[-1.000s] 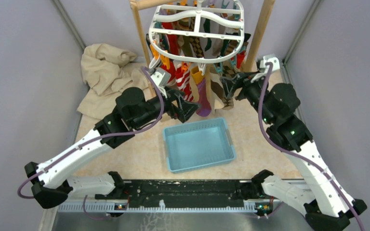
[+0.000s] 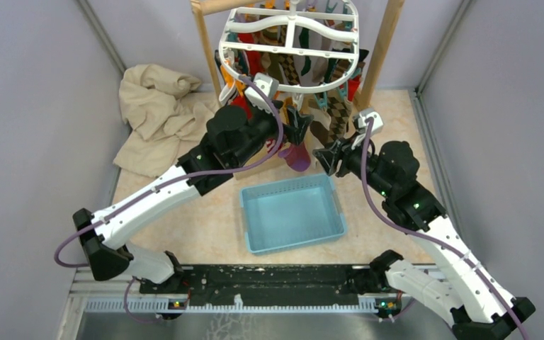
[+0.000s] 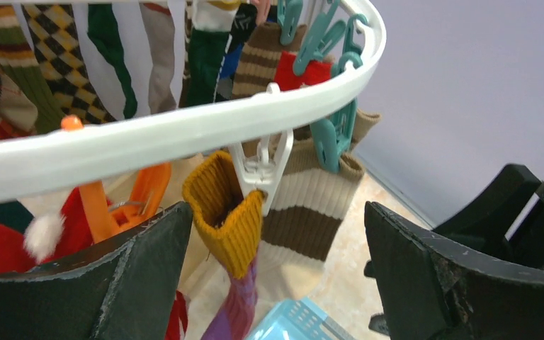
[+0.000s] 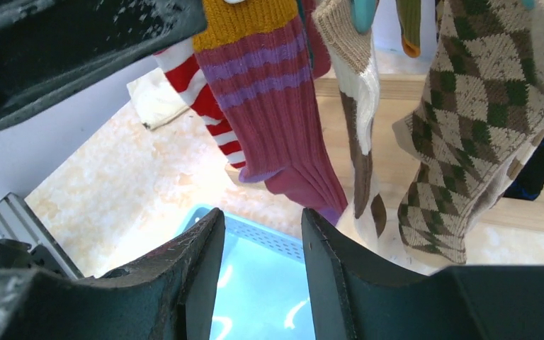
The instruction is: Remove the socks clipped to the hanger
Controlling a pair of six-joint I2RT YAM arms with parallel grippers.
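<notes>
From the white hanger (image 2: 290,49) several clipped socks hang. At its near edge a white clip (image 3: 261,166) bites the mustard cuff of a purple-red sock (image 4: 276,120). My left gripper is open, its fingers standing to either side of that cuff without closing on it. Lower down, my right gripper is part open, pointing toward the sock's toe with nothing between its fingers. In the right wrist view a dark finger of the left gripper crosses the upper left, close to the cuff.
A blue basket (image 2: 294,214) lies on the floor below, empty. A red-and-white striped sock (image 4: 202,99) and an argyle sock (image 4: 460,127) hang on either side of the purple-red one. Wooden posts (image 2: 382,53) flank the hanger; beige cloth (image 2: 157,117) lies at left.
My left gripper has moved right and up to the mustard cuff. The right gripper has come lower and slightly left, toward the sock's lower part. Hanger and basket are unmoved.
</notes>
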